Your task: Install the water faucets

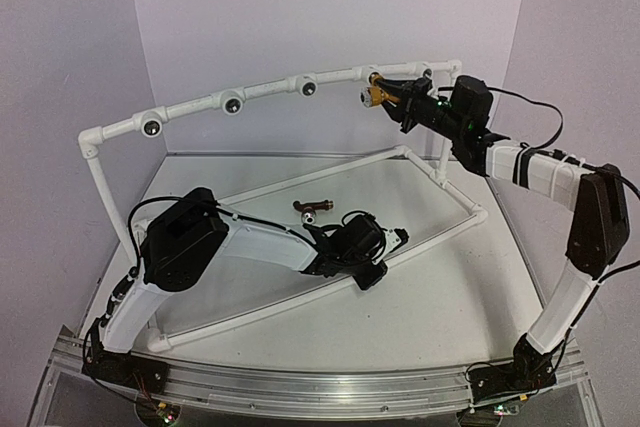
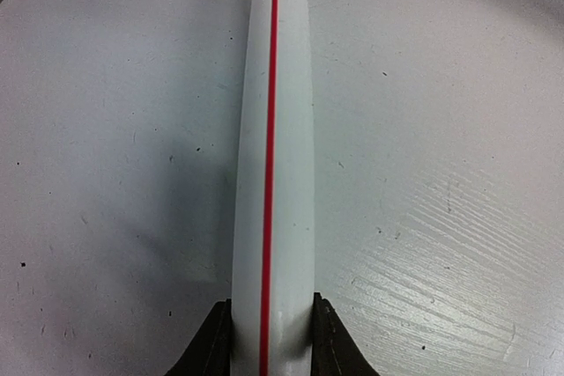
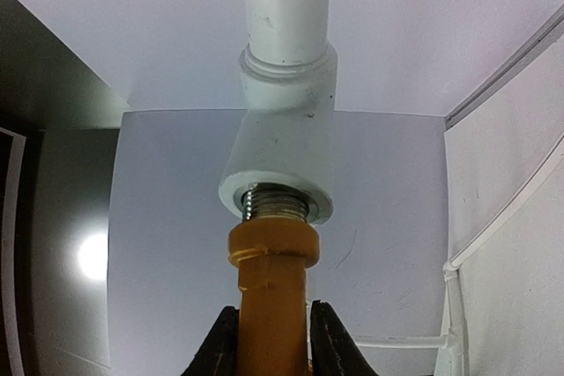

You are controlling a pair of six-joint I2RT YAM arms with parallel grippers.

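An orange faucet [image 1: 375, 96] is at the fourth tee from the left on the raised white pipe. My right gripper [image 1: 396, 97] is shut on its body. In the right wrist view the faucet's threaded end [image 3: 276, 202] sits at the mouth of the white tee [image 3: 280, 151], partly inside, with several threads showing below the rim. A brown faucet [image 1: 316, 206] lies on the board inside the frame. At the frame's front lower pipe, my left gripper [image 1: 386, 259] is shut on the white pipe [image 2: 286, 156] with the red stripe, a finger on each side.
Open tees [image 1: 232, 104] without faucets line the upper pipe to the left. The rightmost tee [image 1: 427, 73] is partly hidden by my right arm. Bare white board [image 1: 430, 317] lies in front of the frame.
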